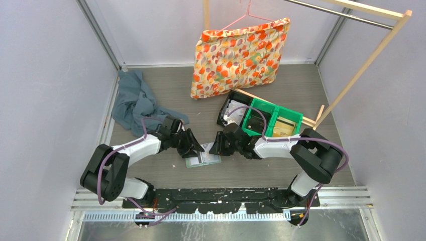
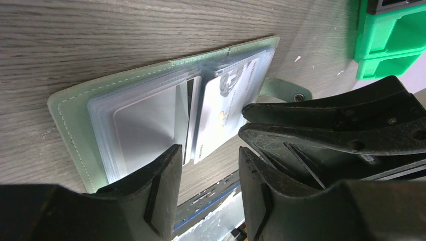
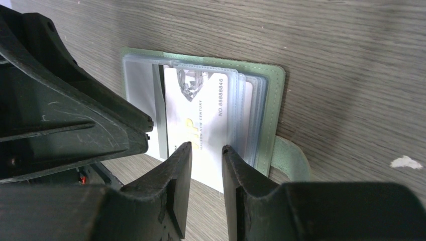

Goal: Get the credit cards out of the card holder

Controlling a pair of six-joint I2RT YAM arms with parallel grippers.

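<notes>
An open pale-green card holder [image 1: 192,161] lies on the table between the two grippers, with clear sleeves [image 2: 140,125] and a white card [image 3: 196,110] marked with gold lettering in it. My left gripper is open over the holder, nothing between its fingers, its tips near the lower edge of the sleeves. My right gripper is part open, its fingertips at the white card near the right-hand sleeve edge; nothing is seen held between them.
Green and black bins [image 1: 284,117] stand behind the right arm. A blue-grey cloth [image 1: 135,100] lies at the back left, and a floral fabric [image 1: 238,57] hangs at the back. The table's front is clear except for the card holder.
</notes>
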